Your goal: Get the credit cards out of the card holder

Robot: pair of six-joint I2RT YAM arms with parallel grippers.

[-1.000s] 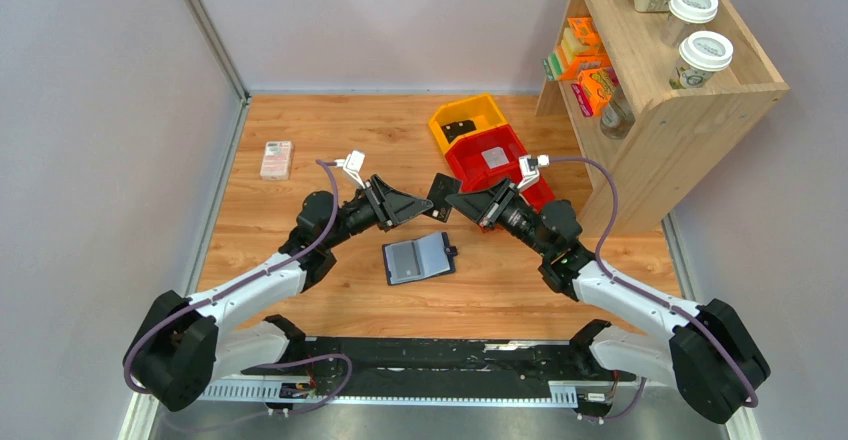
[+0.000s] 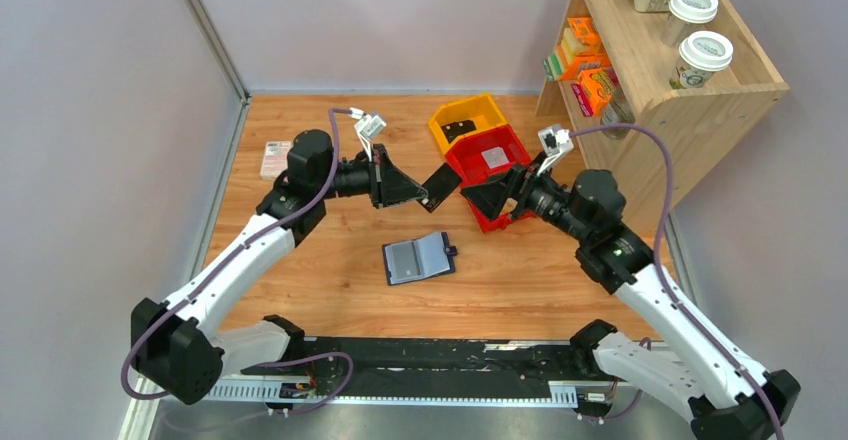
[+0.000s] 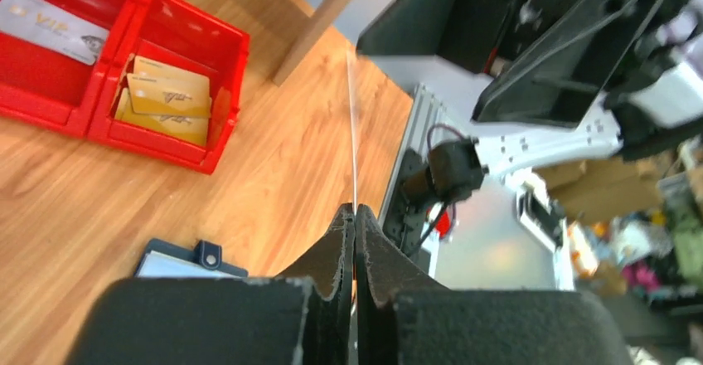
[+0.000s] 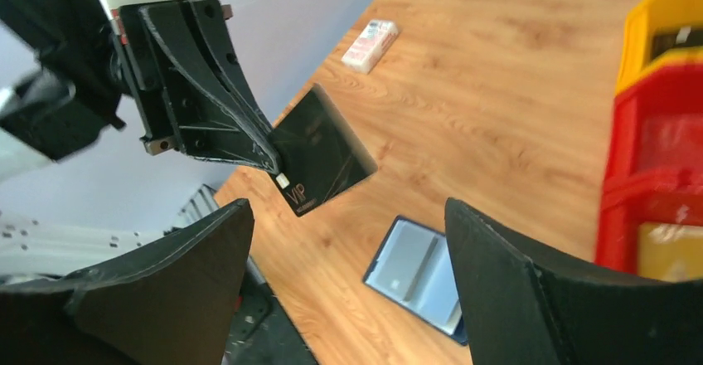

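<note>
A black VIP card (image 2: 440, 184) hangs from my left gripper (image 2: 423, 196), shut on its edge; in the left wrist view it shows edge-on as a thin strip. My right gripper (image 2: 483, 196) stands open to the right of the card, nothing between its fingers. The card holder (image 2: 402, 263) (image 3: 183, 265) (image 4: 403, 259) lies open on the wood table below both grippers; the top view shows grey-blue sleeves in it.
Red bins (image 2: 482, 143) (image 3: 234, 66) behind the right arm hold gold and silver cards; a yellow bin (image 2: 483, 107) behind holds black cards. A small box (image 2: 277, 157) lies left. A wooden shelf (image 2: 700, 130) stands at the right.
Both arms have risen and drawn apart. The card, earlier between both grippers, now goes with my left gripper; the right gripper is clear of it.
</note>
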